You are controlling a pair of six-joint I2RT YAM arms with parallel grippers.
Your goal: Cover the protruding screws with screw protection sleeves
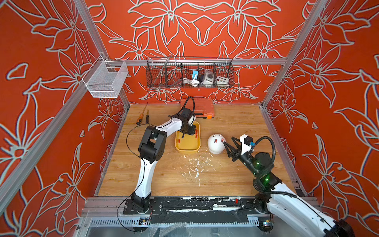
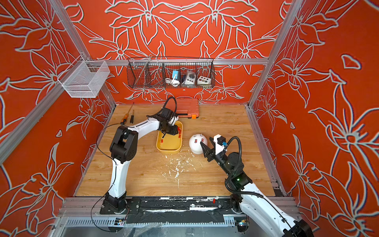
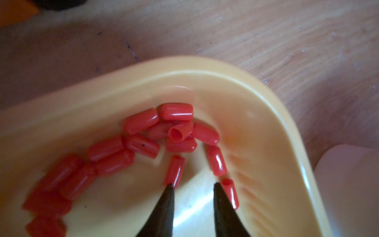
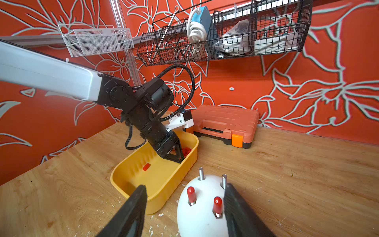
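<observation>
The yellow tray [image 3: 189, 65] holds several red sleeves [image 3: 176, 111], heaped along its far side in the left wrist view. Low inside that tray is my left gripper, part open; one red sleeve lies just beyond its left fingertip, another by the right one, and nothing is gripped. A white dome [image 4: 201, 209] stands right of the tray. Two of its screws wear red sleeves [image 4: 191, 194]; two bare metal screws [image 4: 201, 173] stick up behind them. My right gripper [image 1: 228, 147] is beside the dome, its fingers apart and empty, tips pointing toward it.
An orange-red case [image 4: 225, 120] sits behind the tray. Two screwdrivers [image 1: 140, 117] lie at the back left. White scraps [image 1: 196, 165] are scattered on the table in front of the tray and dome. The right side of the tabletop is bare.
</observation>
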